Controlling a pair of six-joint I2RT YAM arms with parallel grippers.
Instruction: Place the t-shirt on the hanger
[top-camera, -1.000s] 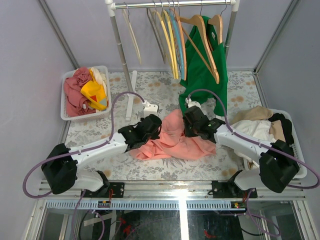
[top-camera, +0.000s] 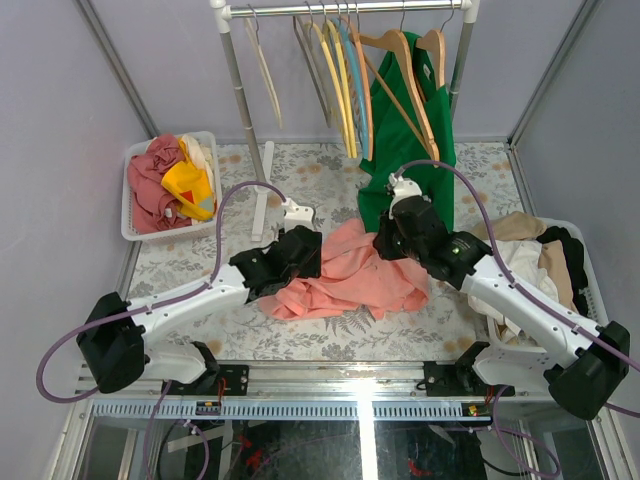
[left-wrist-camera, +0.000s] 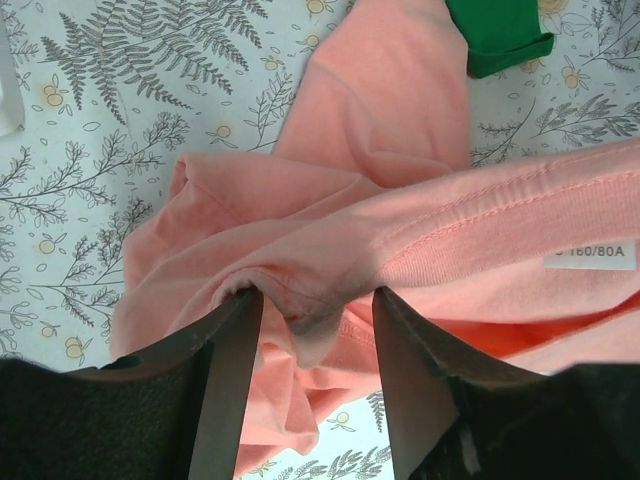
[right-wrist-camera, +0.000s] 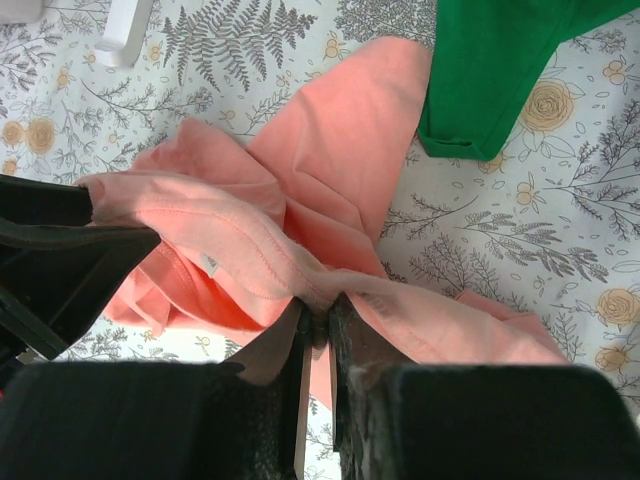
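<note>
The salmon t-shirt (top-camera: 345, 280) lies crumpled on the patterned table, part of its hem raised between both arms. In the left wrist view my left gripper stands open, its fingers (left-wrist-camera: 222, 375) apart on either side of a fold. My right gripper is shut on the t-shirt's edge, a stitched band of cloth (right-wrist-camera: 230, 215) running from it toward the left gripper. Several hangers, among them a yellow hanger (top-camera: 346, 90) and a wooden hanger (top-camera: 412, 85), hang from the rail above. What lies beneath the folds is hidden.
A green garment (top-camera: 435, 185) hangs at the back right, its lower end close to the right gripper. Baskets of clothes stand at the left (top-camera: 172, 234) and right (top-camera: 597, 290). Bare table shows in front of the t-shirt.
My right gripper has moved a little to the right, away from the left one. The left arm has shifted only slightly. The t-shirt stays in nearly the same place on the table.
</note>
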